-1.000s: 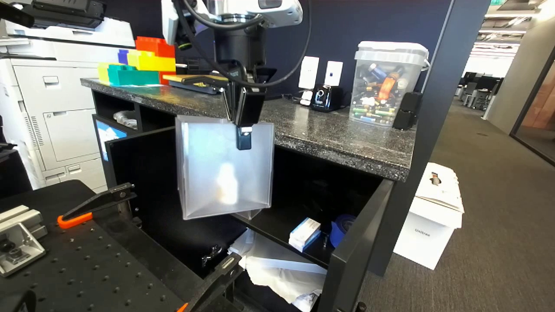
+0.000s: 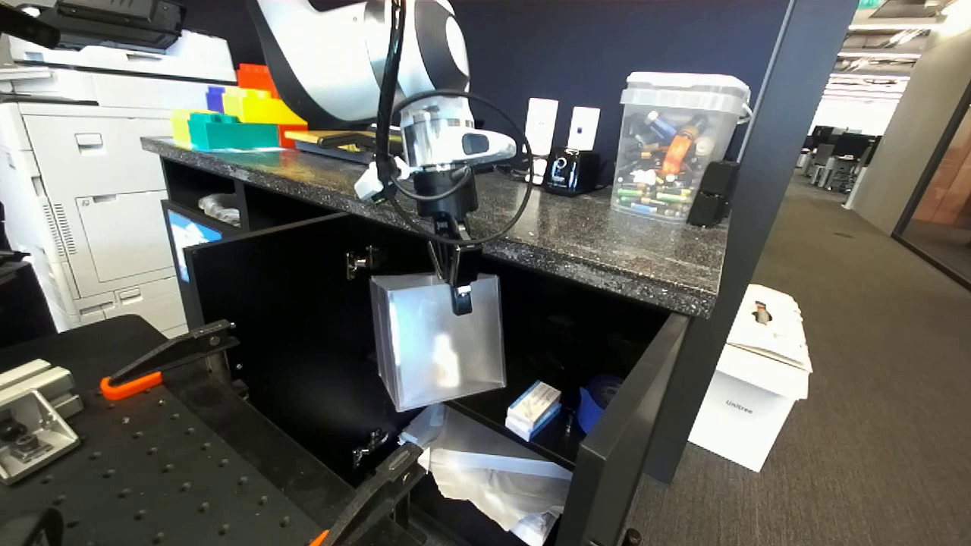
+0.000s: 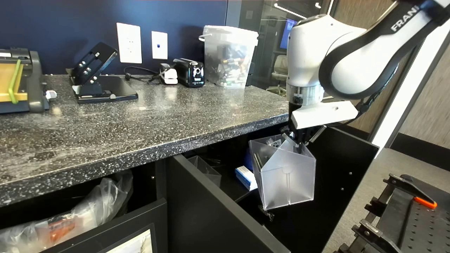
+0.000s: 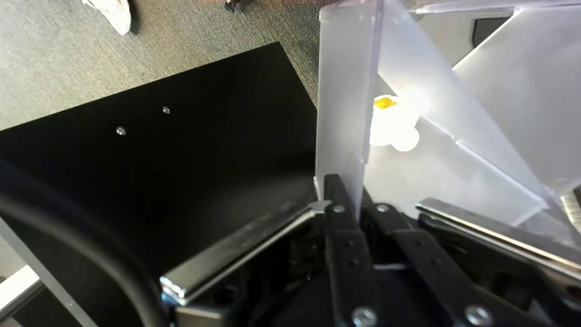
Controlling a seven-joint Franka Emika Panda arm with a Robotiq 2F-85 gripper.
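A frosted clear plastic bin [image 2: 441, 350] hangs tilted in front of the open cabinet, below the counter edge. My gripper [image 2: 461, 296] is shut on one wall of it near the top. In the wrist view the bin's wall [image 4: 346, 103] runs between the two fingers of the gripper. Inside the bin lies a small white item with an orange-yellow spot [image 4: 393, 120]. From the other side, the bin [image 3: 287, 181] shows its slanted open top, and the gripper's fingertips are partly hidden there.
On the cabinet shelf are a blue-and-white box [image 2: 533, 409], a blue roll [image 2: 601, 399] and another clear bin [image 3: 204, 168]. Open doors [image 2: 628, 428] [image 3: 211, 202] flank the cabinet. The stone counter [image 3: 139, 122] overhangs it. White crumpled material [image 2: 496, 473] fills the lower shelf.
The arm and the held bin have moved away from the camera, toward the cabinet, shifting right and lower in exterior view 1. The bin is still gripped.
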